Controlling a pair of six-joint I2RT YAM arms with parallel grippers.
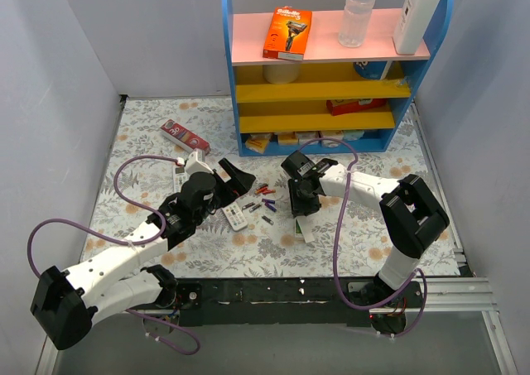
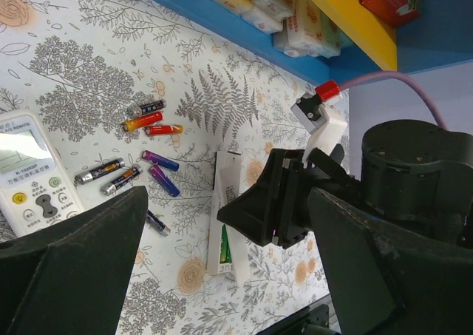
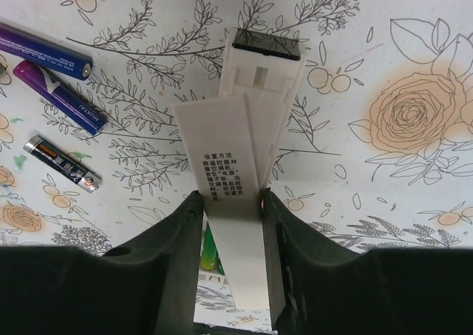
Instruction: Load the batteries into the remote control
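Note:
A white remote (image 3: 267,132) lies face down at the centre of the right wrist view. Its loose cover (image 3: 235,246), printed with text, rests askew across it. Green batteries (image 3: 210,250) show in the bay beside the cover. My right gripper has one finger on each side of the cover, close against its edges; whether it grips cannot be told. In the left wrist view my left gripper is open and empty, above the table. Loose batteries lie left of the remote: purple ones (image 2: 160,160), red ones (image 2: 143,120) and dark ones (image 2: 122,180).
A larger white remote (image 2: 33,172) lies left of the loose batteries. Behind them stands the blue and yellow shelf (image 1: 315,110). A red box (image 1: 185,136) sits at the back left. Open tablecloth (image 1: 373,247) lies right of the remote.

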